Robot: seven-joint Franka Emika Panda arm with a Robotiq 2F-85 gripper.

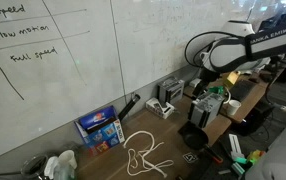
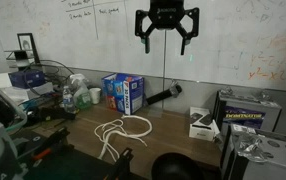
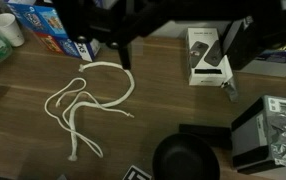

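In exterior view 2 my gripper [image 2: 165, 49] hangs high in front of the whiteboard, open, its two fingers wide apart with nothing between them. The wrist view looks down past its dark fingers onto the brown table. A loosely looped white rope [image 3: 91, 104] lies left of centre there. Lower right of the rope is a round black pan [image 3: 186, 159]. A small white box [image 3: 205, 58] with dark pictures on it stands farther back, and a silver-and-black metal box [image 3: 275, 133] is at the right.
Blue boxes [image 2: 123, 92] stand against the whiteboard, with a black cylinder [image 2: 164, 96] beside them. Bottles and cups [image 2: 81, 95] crowd the left. A large box marked DOMINATOR [image 2: 247, 112] fills the back right. Bare table [image 3: 133, 135] shows between rope and pan.
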